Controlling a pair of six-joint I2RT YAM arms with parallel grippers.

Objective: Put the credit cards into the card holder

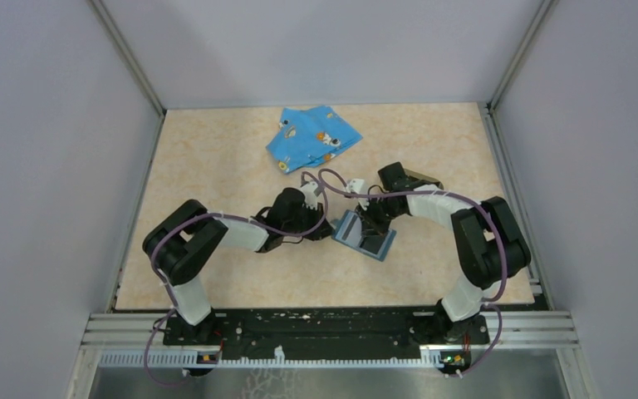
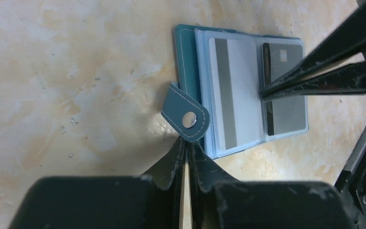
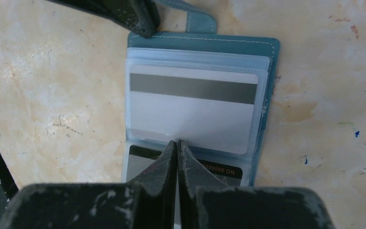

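Note:
The blue card holder [image 1: 351,230] lies open on the table at centre. A white card with a grey stripe [image 2: 240,71] lies flat in one clear pocket. Beside it is a dark grey card [image 2: 288,112] with a black band, partly covered by my right gripper. At the holder's edge, by its snap strap [image 2: 183,107], my left gripper is shut on the holder's edge; how much it grips is hidden. My right gripper is shut with nothing visible between its fingers, tips at the border between the two cards.
A blue patterned cloth [image 1: 311,137] lies at the back of the table. Behind the right gripper, a brownish object [image 1: 422,177] is mostly covered by the arm. The front and left of the table are bare.

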